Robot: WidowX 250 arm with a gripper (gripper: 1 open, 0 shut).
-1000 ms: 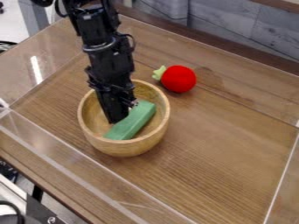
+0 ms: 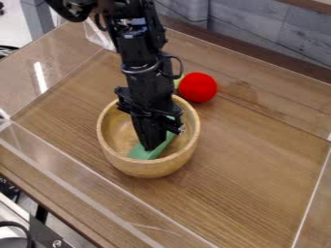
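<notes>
My black gripper [image 2: 158,132] is lowered into a tan oval bowl [image 2: 114,153] at the centre of the table. A green object [image 2: 149,149] lies in the bowl right under the fingertips, partly hidden by them. The gripper looks shut; whether it touches the green object I cannot tell.
A red round object [image 2: 198,87] with a green part on its left side sits right behind the bowl. The wooden table [image 2: 265,165] is clear to the right and left. A pale wall is at the back right, and dark cables lie at the bottom left.
The gripper has moved right and down over the green object, which it now covers more. The bowl appears shifted slightly to the right.
</notes>
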